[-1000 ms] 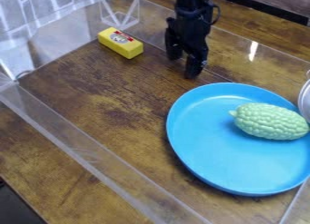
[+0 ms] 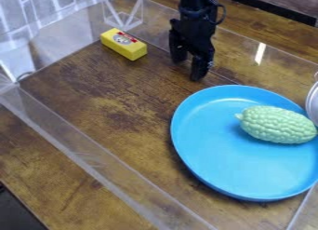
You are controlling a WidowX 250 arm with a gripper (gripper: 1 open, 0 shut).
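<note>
The black robot gripper (image 2: pixel 189 57) hangs down at the top centre, low over the wooden table beside the back wall of the clear enclosure; whether its fingers are open or shut is hard to make out in the dark shape. A yellow box (image 2: pixel 123 45) with a printed label lies to its left, apart from it. A large blue plate (image 2: pixel 218 164) sits at the lower right, with a pale green bumpy vegetable (image 2: pixel 277 125) on its right part.
Clear plastic walls edge the wooden work surface (image 2: pixel 106 113), whose left and middle are bare. A white round object (image 2: pixel 311 99) is partly visible at the right edge, and a white fabric-like backdrop fills the top left.
The gripper has shifted very slightly over the last second, staying at about the same spot. The box, plate and vegetable have not moved.
</note>
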